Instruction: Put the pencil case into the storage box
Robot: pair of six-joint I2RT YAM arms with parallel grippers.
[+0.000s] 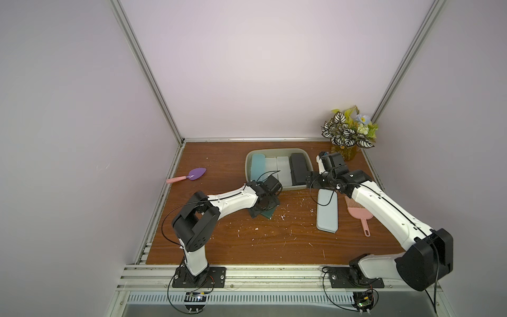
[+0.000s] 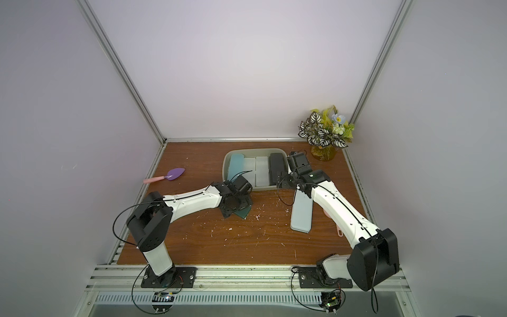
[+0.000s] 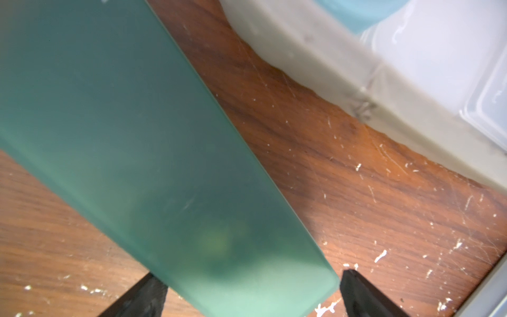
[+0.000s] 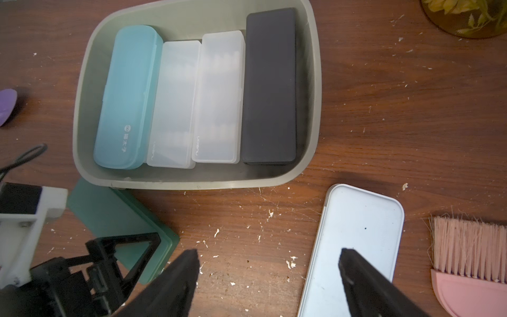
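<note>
A dark green pencil case [image 3: 158,158] lies flat on the table, just in front of the grey storage box [image 4: 211,185]. In the left wrist view my left gripper is open, one finger on each side of the case's near end; whether they touch it cannot be told. From the right wrist view the case [image 4: 153,256] shows partly under the left gripper's frame. High over the table, my right gripper stands apart with empty space between its fingers. A pale blue-white case [image 4: 359,227] lies on the table beneath its right finger.
Inside the box are a light blue case [image 4: 129,95], two clear cases [image 4: 219,95] and a black case [image 4: 270,84]. A pink brush [image 4: 467,285] lies at the right, a purple trowel [image 1: 197,173] at the left. A flower vase [image 1: 346,153] stands at the back right.
</note>
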